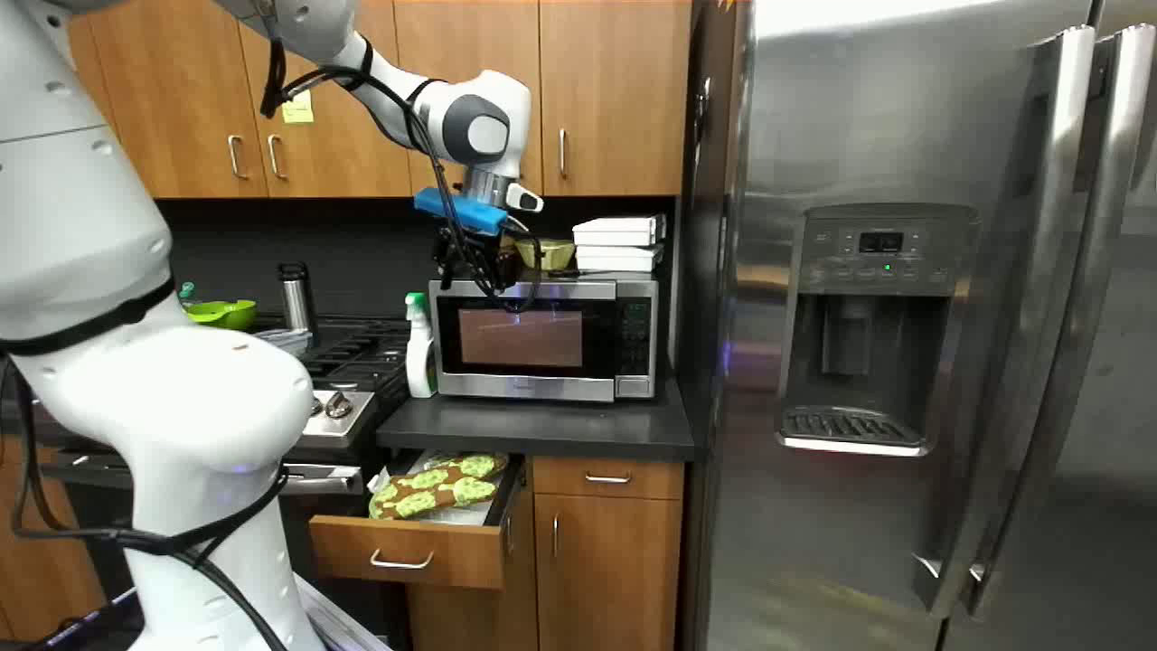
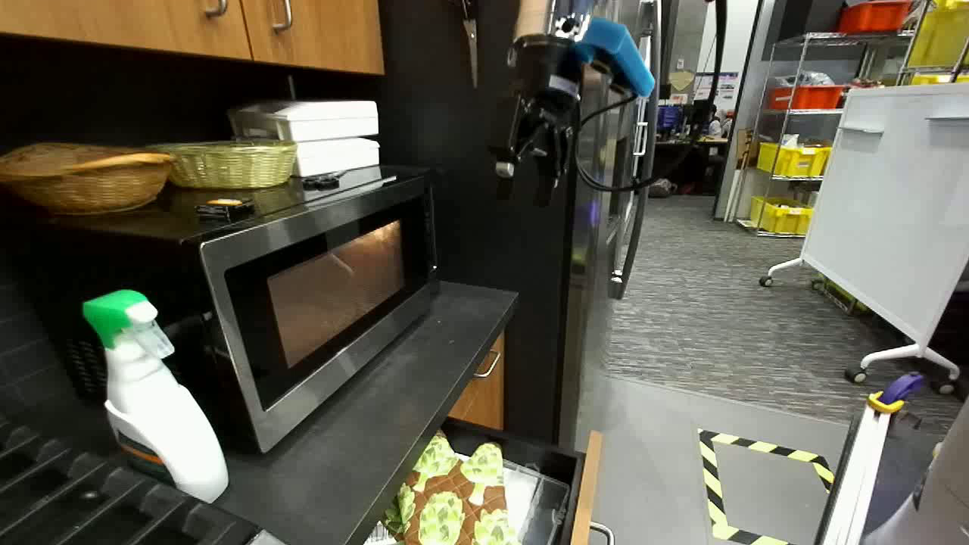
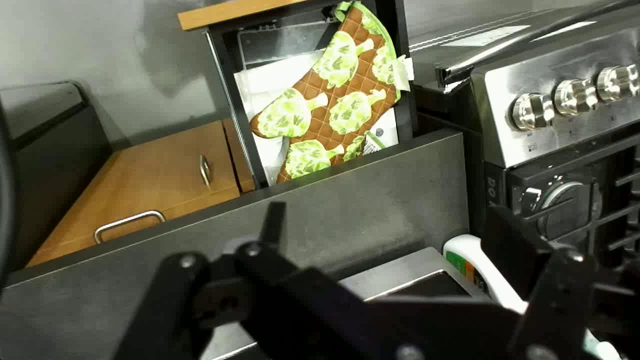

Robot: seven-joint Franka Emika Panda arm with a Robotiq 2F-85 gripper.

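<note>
My gripper hangs open and empty, its black fingers spread wide across the lower wrist view. In the second exterior view the gripper (image 2: 525,180) is in the air in front of the microwave's far end, above the counter's height. Below the counter a wooden drawer (image 1: 407,551) is pulled out. Inside lies a brown quilted oven mitt (image 3: 327,114) with green artichoke prints, on white items and a clear tray. The mitt (image 2: 442,518) is well below the gripper and apart from it; the counter edge hides part of it.
A microwave (image 1: 521,338) stands on the dark counter (image 2: 400,363), with baskets and white boxes (image 1: 618,240) on top. Beside it is a white spray bottle (image 2: 163,418) with a green head. The stove (image 3: 552,114) flanks the drawer; a steel fridge (image 1: 868,521) stands opposite.
</note>
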